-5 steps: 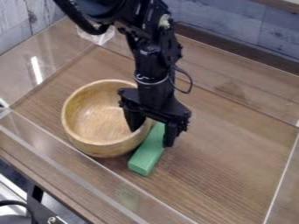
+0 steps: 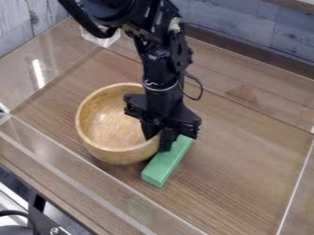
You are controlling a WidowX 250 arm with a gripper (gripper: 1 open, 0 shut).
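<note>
The black arm reaches down from the top centre, its gripper [image 2: 170, 136] low over the right rim of a round tan bowl [image 2: 101, 119] and the upper end of a green block [image 2: 164, 167]. The green block lies slanted on the wooden surface beside the bowl. The fingertips are dark and crowded against the block's upper end; what lies between them is hard to make out.
Bare wooden surface [image 2: 240, 147] spreads to the right and at the back left. A blue-grey wall [image 2: 245, 27] runs along the back. A dark gap with cables is at the lower left.
Since a second ago the gripper has drawn slightly up and in, and the green block's upper end has shifted to the right.
</note>
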